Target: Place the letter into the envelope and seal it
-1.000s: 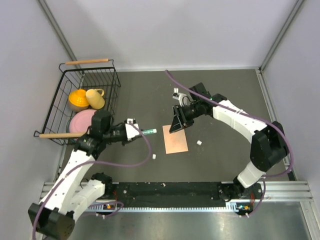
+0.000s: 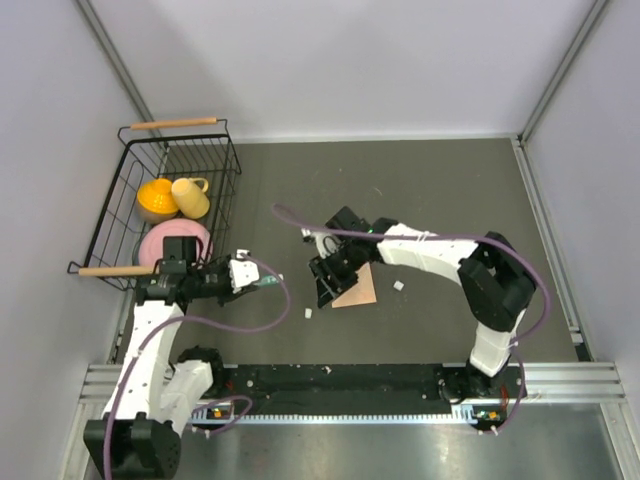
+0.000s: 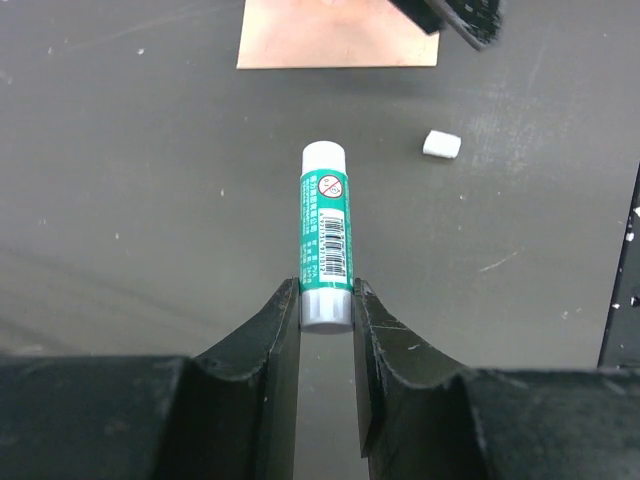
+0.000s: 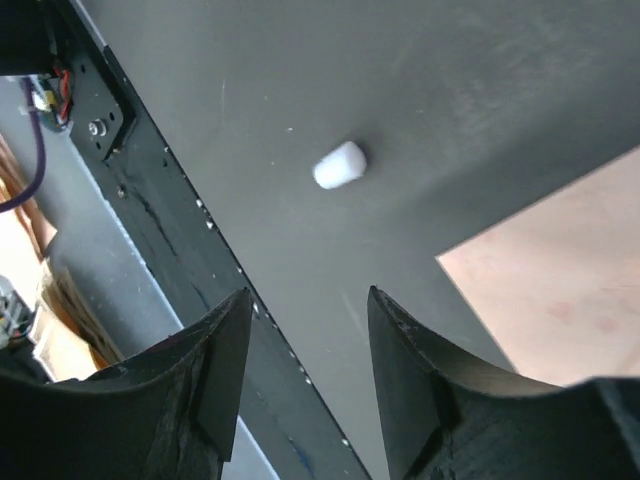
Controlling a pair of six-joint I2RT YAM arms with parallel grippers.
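A peach envelope (image 2: 357,294) (image 3: 337,40) (image 4: 550,280) lies flat on the grey table, partly under my right arm in the top view. My left gripper (image 2: 257,281) is shut on a green glue stick with white ends (image 3: 324,225), left of the envelope. My right gripper (image 2: 322,285) hangs at the envelope's left edge, its fingers apart with nothing seen between them. A small white piece (image 3: 441,144) (image 4: 339,166) lies just beside the envelope. I cannot see a separate letter.
A black wire rack (image 2: 139,157) with a pink plate, yellow bowl and mug stands at the left. A second white piece (image 2: 398,285) lies right of the envelope. The back of the table (image 2: 420,170) is clear.
My right gripper has moved left and toward the front, over the envelope's left part. My left gripper has drawn back leftward with the glue stick still held.
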